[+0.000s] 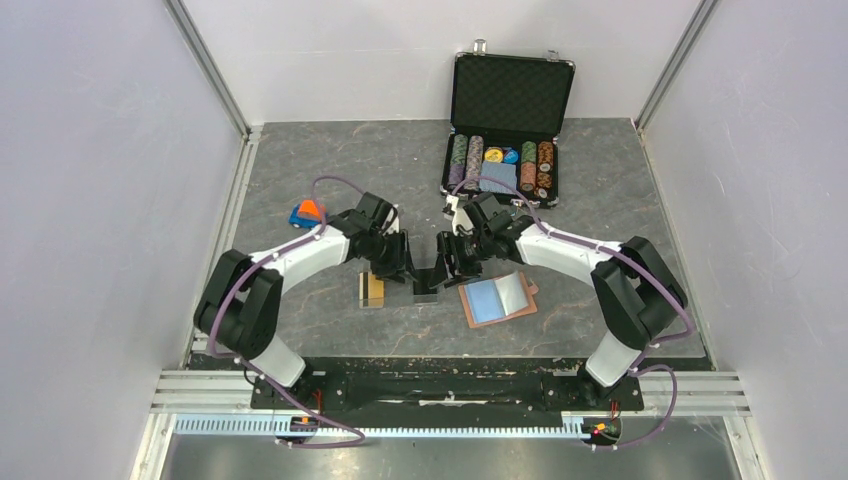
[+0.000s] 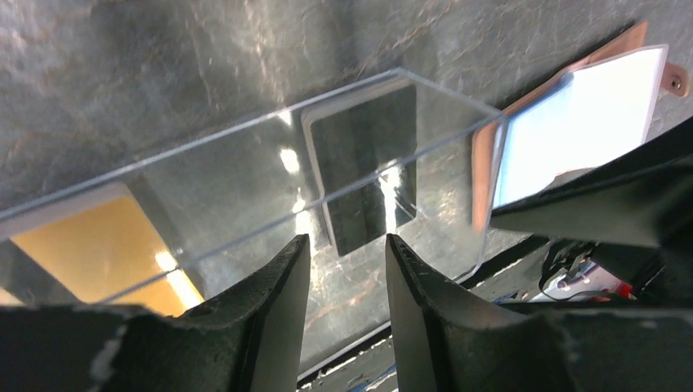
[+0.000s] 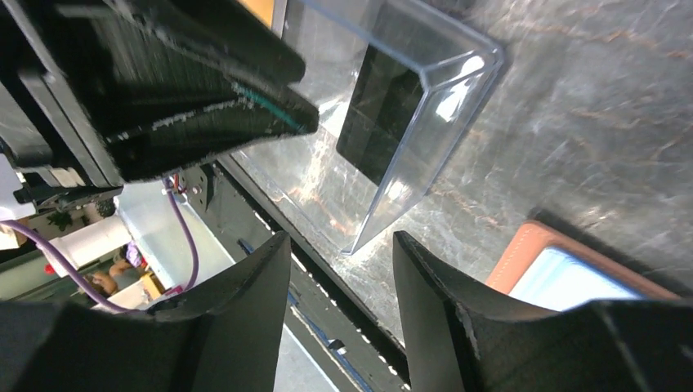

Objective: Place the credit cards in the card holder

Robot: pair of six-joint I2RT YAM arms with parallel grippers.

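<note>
A clear plastic box (image 2: 233,163) lies on the table, with a gold card (image 2: 114,253) at its left end and a black card (image 2: 364,155) towards its right end. To the right is a brown card holder (image 1: 534,302), spread flat, with a blue and a white panel. My left gripper is over the box, fingers apart and nothing between them. Facing it from the right, my right gripper hangs near the box's right end, open and empty. Whether either gripper touches the box cannot be told.
At the back stands an open black case (image 1: 510,100) with poker chips. A small blue and orange object (image 1: 308,213) sits at the left rear. Both grippers are close together over the table's middle; its front strip and right side are otherwise bare.
</note>
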